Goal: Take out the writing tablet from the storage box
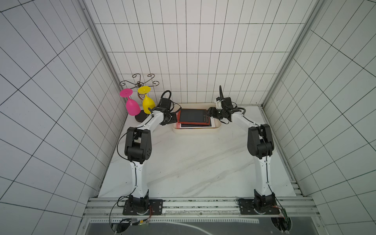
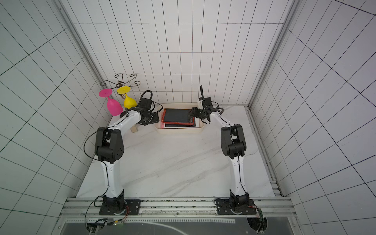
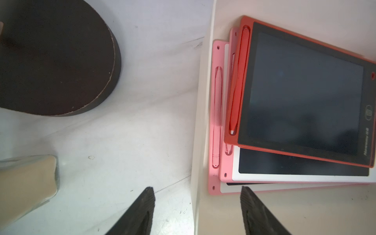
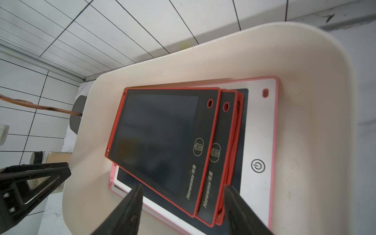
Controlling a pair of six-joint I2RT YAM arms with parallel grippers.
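A cream storage box (image 1: 195, 130) at the back centre holds stacked writing tablets. Uppermost lies a red tablet (image 4: 156, 133) with a dark screen, above another red one and larger white tablets with pink edges (image 4: 256, 129). My left gripper hangs open over the box's left wall, its fingers either side of it, apart from the tablets as far as visible. My right gripper is open above the right part of the stack, nothing held between its fingers.
A rack with pink (image 1: 132, 105) and yellow glasses (image 1: 148, 103) stands left of the box on a dark base (image 3: 54, 58). A beige block (image 3: 25, 184) lies nearby. The front of the table is clear.
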